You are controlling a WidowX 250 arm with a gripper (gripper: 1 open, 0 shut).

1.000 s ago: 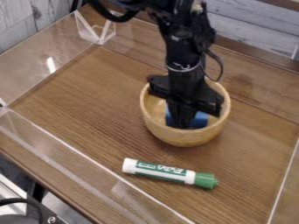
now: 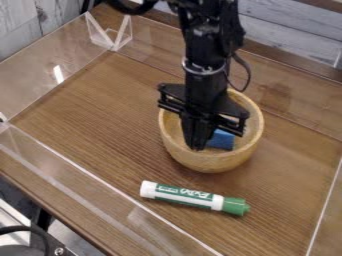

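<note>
My gripper (image 2: 198,128) reaches down from the top into a yellow bowl (image 2: 209,160), its tips over the left part of the inside. It is shut, with nothing visible between its fingers. A blue object (image 2: 225,138) lies in the bowl to the right of the fingertips, partly hidden by the gripper.
A green and white marker (image 2: 194,196) lies in front of the bowl on the wooden table (image 2: 94,120). The table's left part is clear. Clear plastic edges run along the sides, and cables show at bottom left.
The gripper has moved slightly left within the bowl over the last second. The bowl and marker look nearly still.
</note>
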